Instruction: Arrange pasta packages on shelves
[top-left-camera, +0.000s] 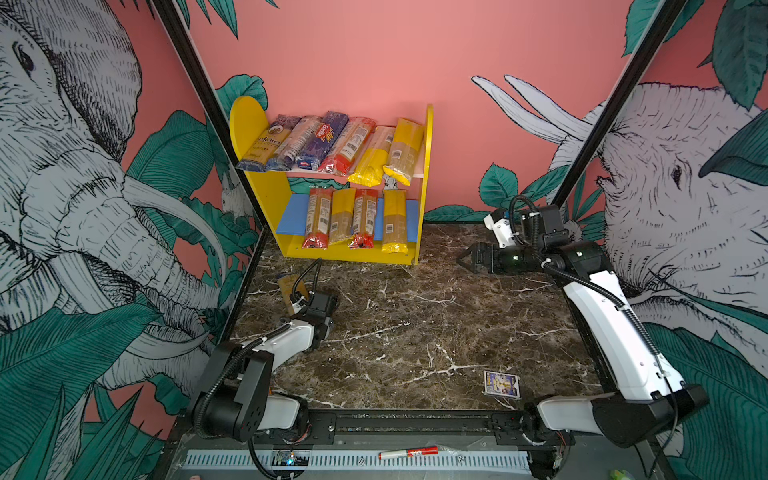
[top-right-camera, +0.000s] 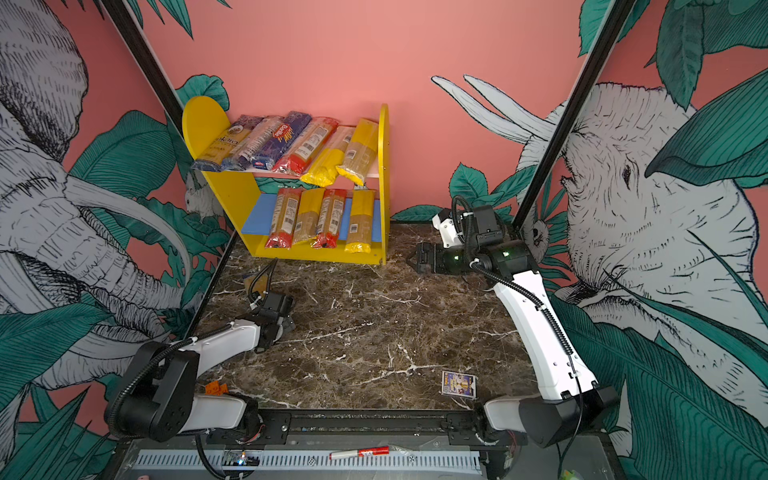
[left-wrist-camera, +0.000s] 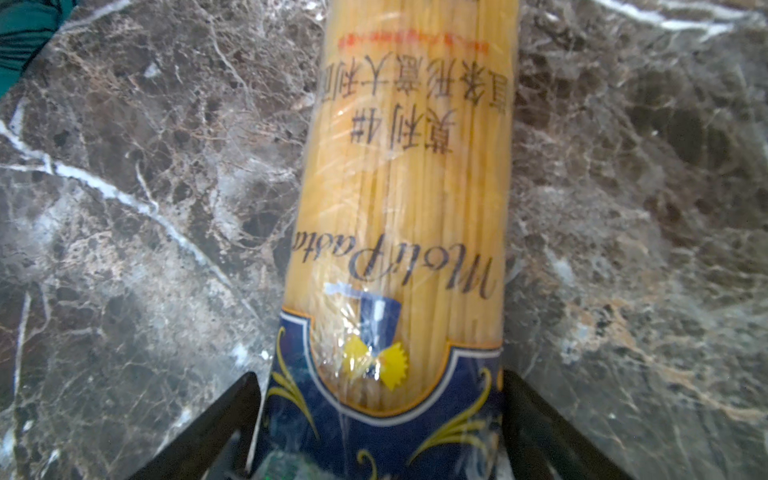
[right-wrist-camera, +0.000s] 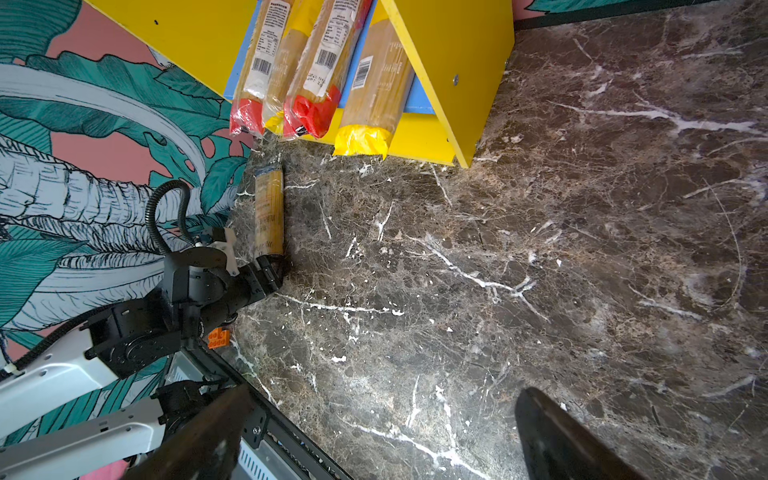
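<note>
A pasta package with a navy end (left-wrist-camera: 392, 224) lies on the table in front of the shelf's left side, partly hidden by the left arm in the top views. My left gripper is open, one finger on each side of the package's navy end; whether they touch it cannot be told. My right gripper stands open and empty over the table, right of the yellow shelf unit (top-left-camera: 336, 254). Several packages lie along its upper tier, including a tilted yellow one (top-left-camera: 405, 150). On the lower tier, red-ended packages (top-left-camera: 317, 217) and yellow ones (top-left-camera: 394, 221) lie side by side.
A small printed card (top-left-camera: 501, 384) lies at the table's front right. A red marker (top-left-camera: 408, 453) rests beyond the front edge, and an orange piece (top-right-camera: 214, 388) sits beside the left arm's base. The middle of the table (top-left-camera: 416, 336) is clear.
</note>
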